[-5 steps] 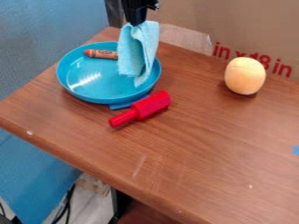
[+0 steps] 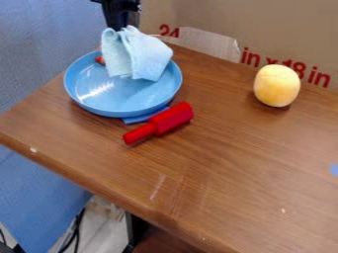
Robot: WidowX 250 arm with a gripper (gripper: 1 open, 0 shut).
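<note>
My dark gripper is at the top left, shut on a light blue cloth, which hangs from it over the back of a blue plate. The cloth hides most of a small orange object on the plate. A red bottle-like object lies in front of the plate, and a blue item shows under the plate's near edge.
A pale yellow round fruit stands at the back right of the wooden table. The near and right parts of the table are mostly clear. Cardboard rises behind it, and the table's edge runs along the lower left.
My gripper has moved left with the cloth. The cloth now hangs further over the plate and covers more of the orange object.
</note>
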